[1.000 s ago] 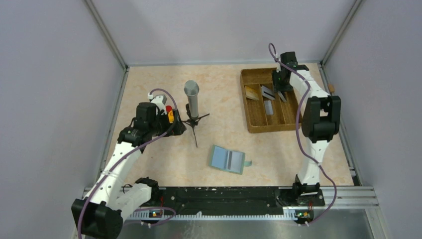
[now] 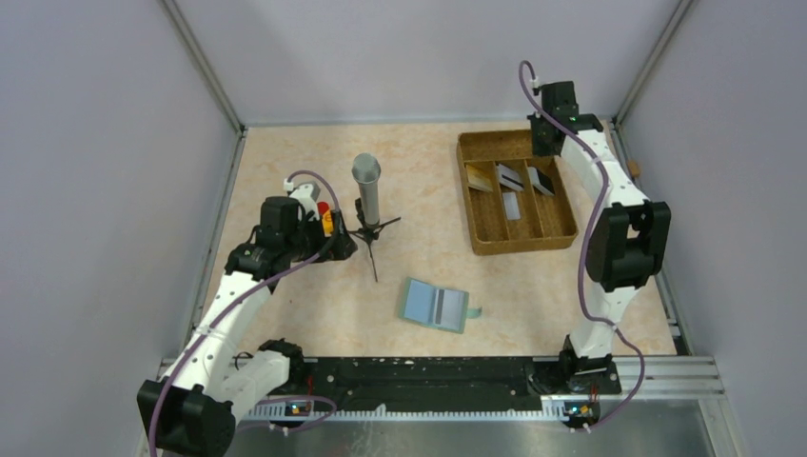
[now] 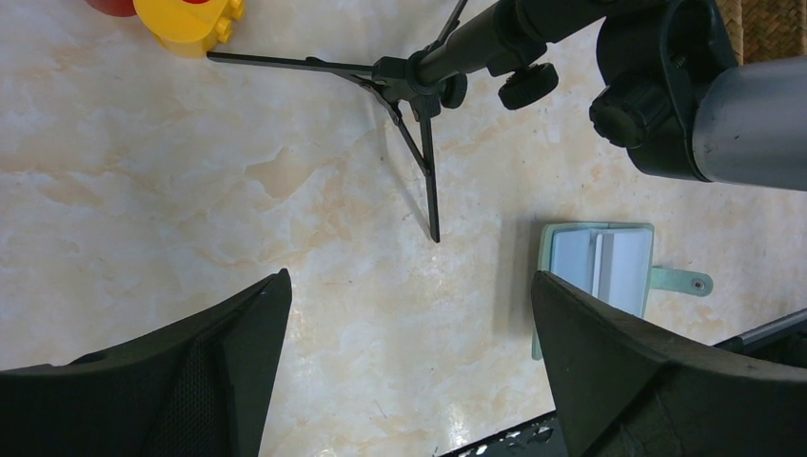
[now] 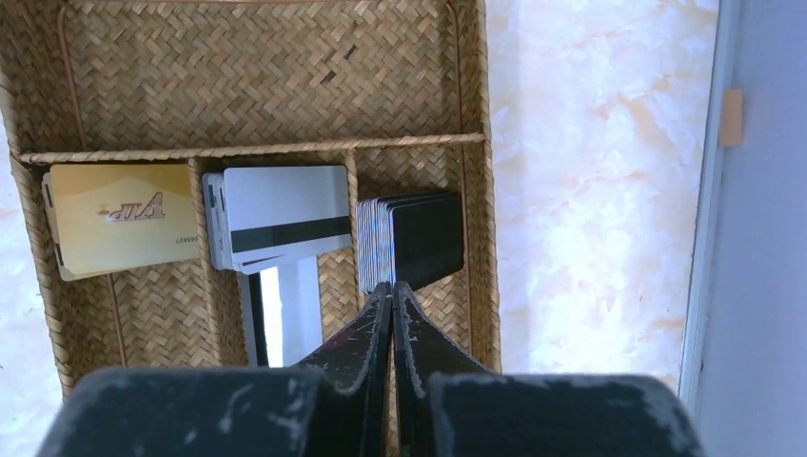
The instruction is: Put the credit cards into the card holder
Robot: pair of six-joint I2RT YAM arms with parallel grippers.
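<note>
My right gripper is shut with nothing between its fingertips, above the basket's right compartment. A stack of black cards (image 4: 426, 238) leans in that compartment, beyond the tips and outside them. White cards with a dark stripe (image 4: 288, 211) fill the middle compartment, one loose card (image 4: 287, 309) lying below them. Gold cards (image 4: 128, 211) sit in the left one. On the table's front middle lies the card holder (image 2: 436, 305), spread flat, pale green with clear pockets and a strap. My left gripper stands open and empty over bare table at left.
The woven basket (image 2: 522, 245) has a wide empty compartment at its back. A grey microphone (image 2: 368, 186) on a black tripod (image 2: 369, 236) rises between basket and left arm. A yellow toy (image 3: 190, 26) sits near the left gripper. Table is clear between holder and basket.
The right gripper has risen and moved back from the cards.
</note>
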